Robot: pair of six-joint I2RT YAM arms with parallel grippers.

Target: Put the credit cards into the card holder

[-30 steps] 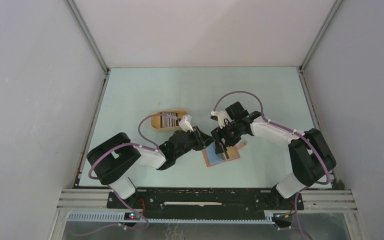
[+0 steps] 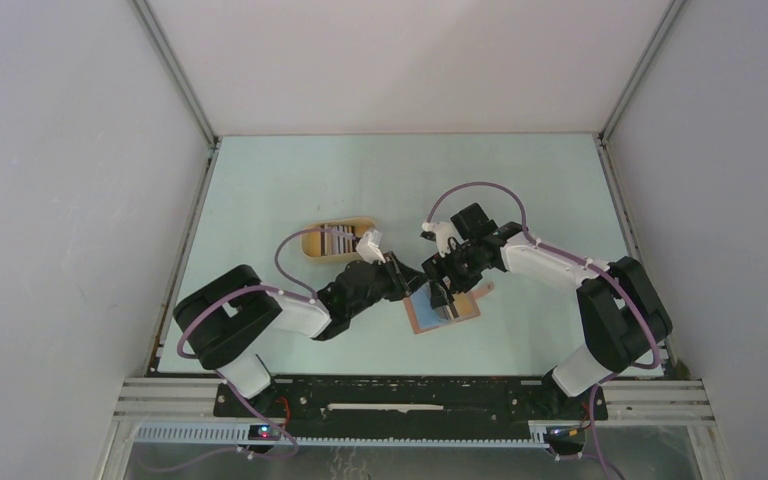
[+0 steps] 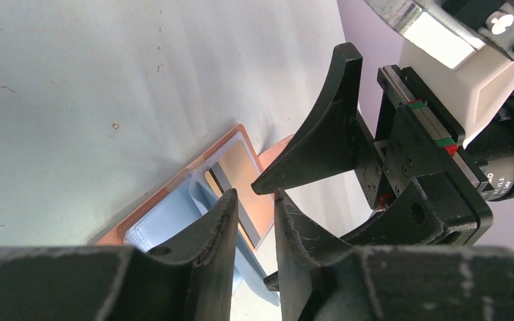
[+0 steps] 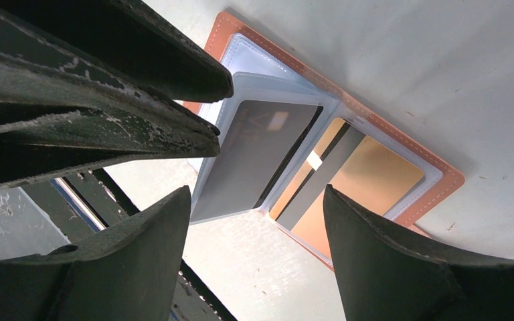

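The card holder [image 2: 423,320] lies open on the table, brown-edged with clear pale blue sleeves. In the right wrist view, a gold card [image 4: 378,177] with a dark stripe sits in its right-hand sleeve. A dark grey card [image 4: 258,144] shows in the raised, tilted sleeve page. At that page's free edge is my left gripper, with a narrow gap between its fingers; whether the page is pinched there cannot be made out. Open and empty, my right gripper hangs over the holder, its fingers spread on either side.
A shallow wooden tray [image 2: 309,245] with several cards stands behind my left arm. Both grippers are close together over the holder. Bare table lies at the back and at the right.
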